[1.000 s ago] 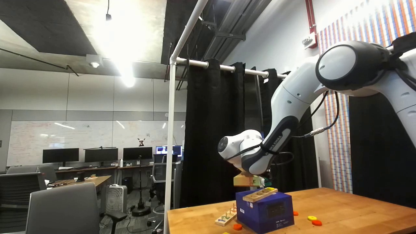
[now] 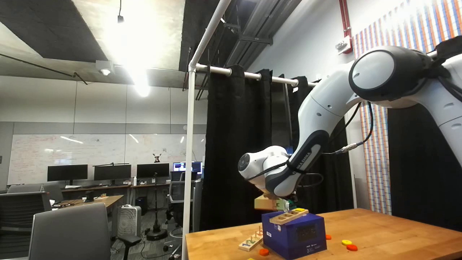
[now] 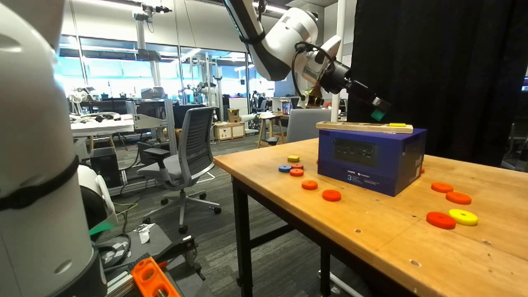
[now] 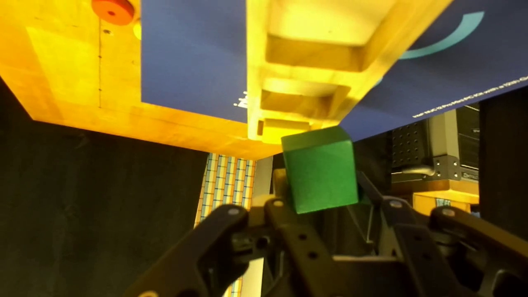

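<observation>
A green block [image 4: 321,175] is pinched between the fingertips of my gripper, which is shut on it. In exterior view 2 the block [image 3: 378,114] hangs just above a wooden tray [image 3: 341,126], apart from it as far as that view shows. The tray has several compartments and lies on top of a blue box [image 3: 366,161]. A yellow block [image 3: 397,124] sits at one end of the tray; the wrist view shows empty compartments in the tray [image 4: 257,59].
Orange discs [image 3: 331,195] and a yellow disc [image 3: 463,217] lie on the wooden table [image 3: 376,232] around the box. A pegged wooden board [image 2: 250,242] lies left of the box in exterior view 1. The table's right side there is mostly bare.
In exterior view 1 the gripper end of the arm has shifted slightly left and a little lower. The box and tray have stayed in place.
</observation>
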